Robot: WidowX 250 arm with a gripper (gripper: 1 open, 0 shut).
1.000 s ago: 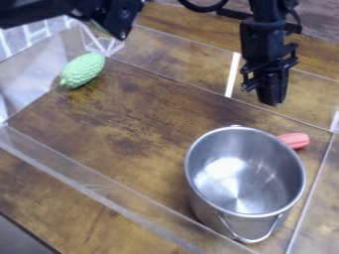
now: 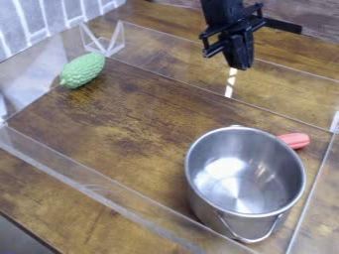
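Note:
My black gripper (image 2: 239,55) hangs high at the top centre of the camera view, shut, with nothing visible between its fingers. A green bumpy vegetable (image 2: 81,70) lies at the upper left of the wooden surface. A steel pot (image 2: 244,176) with a wire handle stands at the lower right, and a pink object (image 2: 294,140) lies just behind it, partly hidden by the pot.
Clear plastic walls (image 2: 79,159) border the wooden work area (image 2: 119,119). The middle and lower left of the surface are bare. A pale brick wall stands at the top left corner, outside the plastic walls.
My gripper has moved up and to the left, away from the right part of the surface. The pot, pink object and green vegetable have not moved.

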